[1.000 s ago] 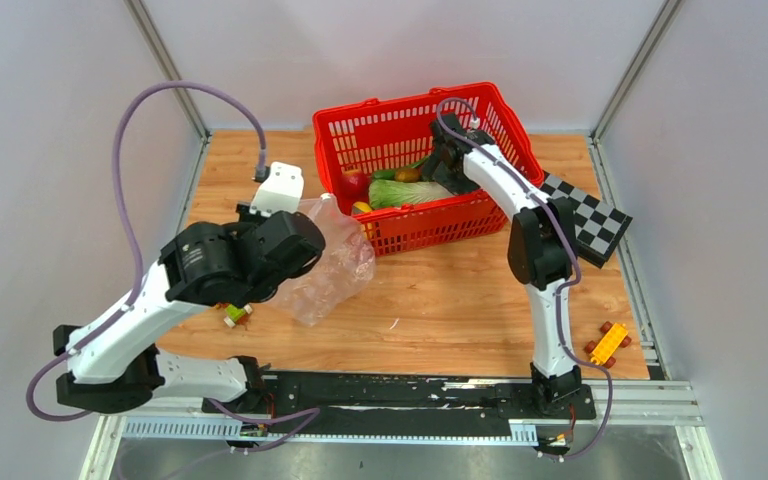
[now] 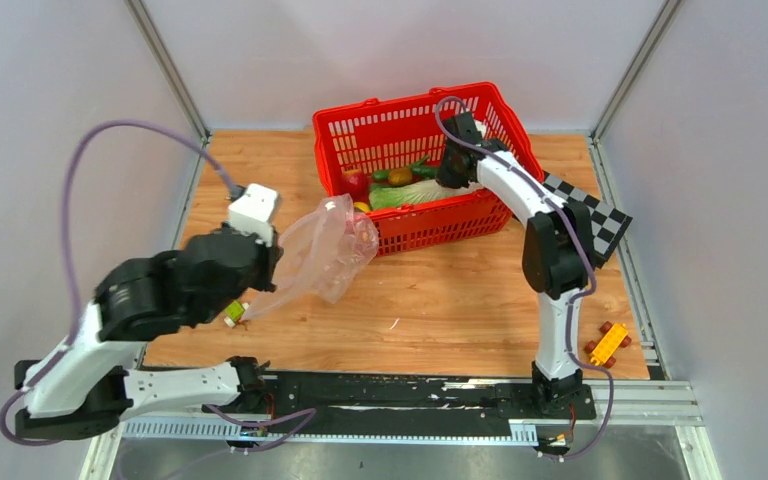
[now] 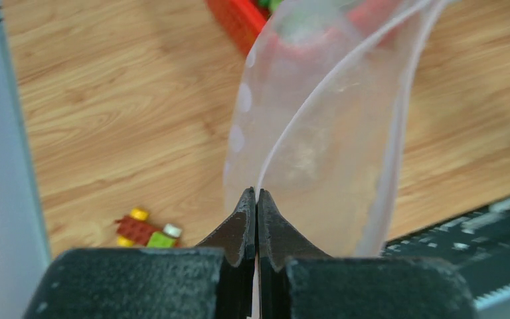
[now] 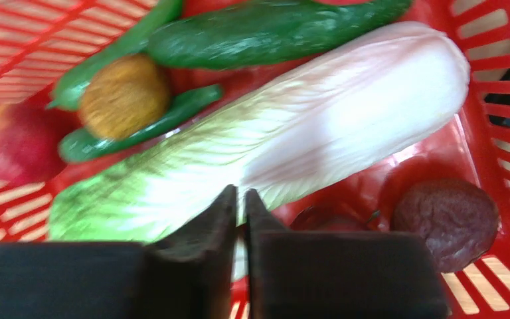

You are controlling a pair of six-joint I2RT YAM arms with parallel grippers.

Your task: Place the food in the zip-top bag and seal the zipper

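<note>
A clear plastic bag (image 2: 322, 252) hangs in front of the red basket. In the left wrist view one edge of the bag (image 3: 322, 153) runs down between the pinched fingertips of my left gripper, which is shut on it. Inside the basket, my right gripper is above the cabbage (image 4: 345, 119), its fingers slightly apart with nothing held between them. Also in the basket are a dark round fruit (image 4: 446, 222), a brown round food (image 4: 125, 96), a red fruit (image 4: 16, 143) and several green vegetables, among them a cucumber (image 4: 252, 36).
The red basket (image 2: 430, 240) stands at the back centre. A checkered board (image 2: 600, 222) is right of it, and a yellow toy (image 2: 610, 344) sits at the front right. Small toy blocks (image 3: 147, 229) lie below the left arm. Centre front table is clear.
The right arm has moved slightly, its gripper still inside the basket.
</note>
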